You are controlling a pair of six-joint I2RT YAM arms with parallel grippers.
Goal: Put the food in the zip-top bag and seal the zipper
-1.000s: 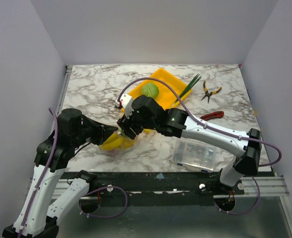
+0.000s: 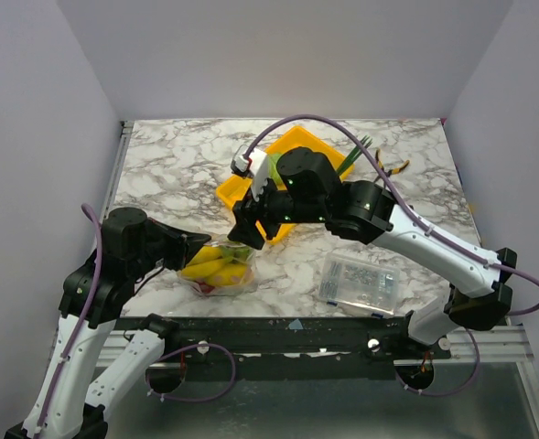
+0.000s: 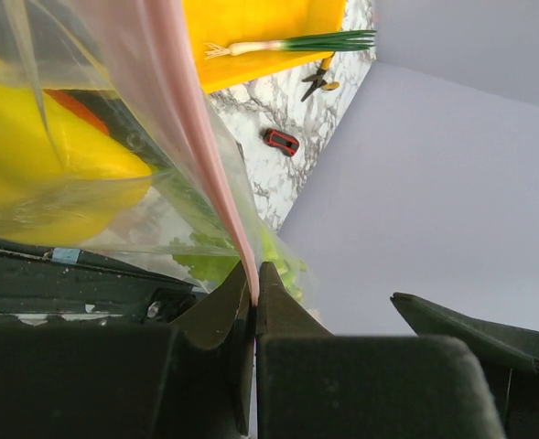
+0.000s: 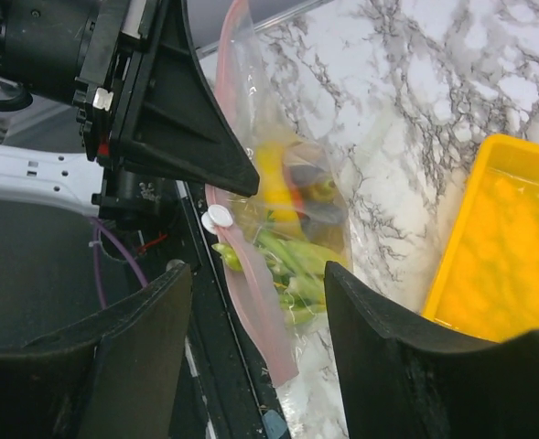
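Observation:
The clear zip top bag (image 2: pixel 248 283) stands near the front edge of the table, with yellow and green food (image 2: pixel 216 272) inside. A pink zipper strip (image 4: pixel 255 297) runs along its mouth, and a white slider (image 4: pixel 218 218) sits on the strip close to my left gripper. My left gripper is shut on the bag's pink strip. At the bag's right end, my right gripper has its fingers apart. The strip's free end shows in the gap between them in the right wrist view, with neither finger visibly touching it.
Behind the bag is a yellow tray (image 4: pixel 461 219) with a green onion (image 3: pixel 328 42) and a partly hidden cabbage. Pliers (image 2: pixel 393 168) lie back right; a clear plastic case (image 2: pixel 359 283) is at front right. Marble table is bare at back left.
Since a second ago my right gripper has moved right, away from the left one, uncovering more of the bag. The left gripper has barely shifted.

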